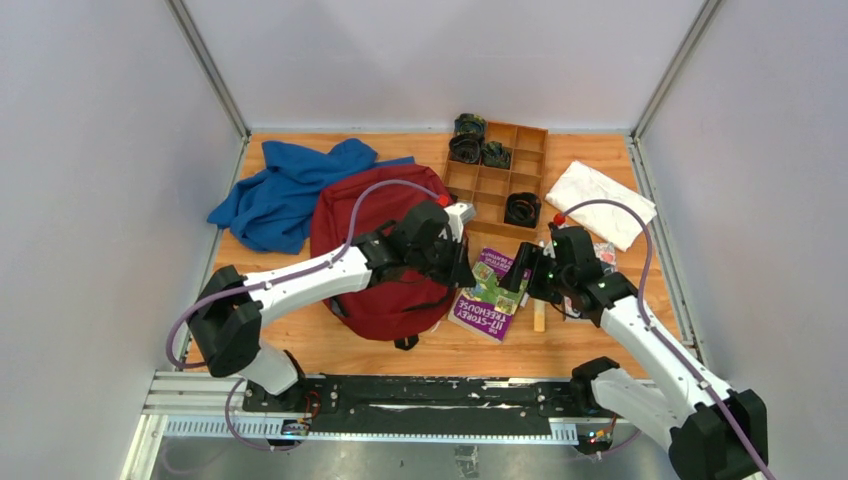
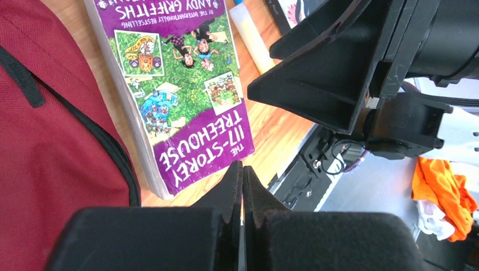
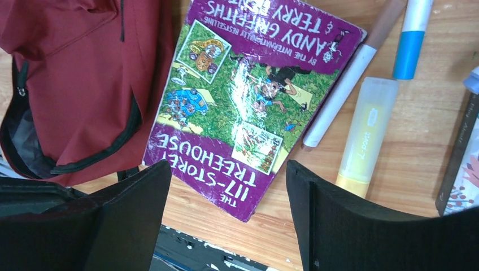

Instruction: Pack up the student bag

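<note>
The purple Treehouse book lies face up on the table, slightly turned, just right of the red bag. In the left wrist view my left gripper is shut, its fingertips pressed together with nothing between them; the book lies beyond the tips. Across the right wrist view, my right gripper stands open with a wide gap, over the near end of the book but not around it. Along the bag's edge runs a black zip; it is partly open, with grey lining showing in the gap.
A pale marker, a yellow glue tube and a blue-ended pen lie right of the book. Farther back are a wooden divided box, a blue cloth and a white cloth.
</note>
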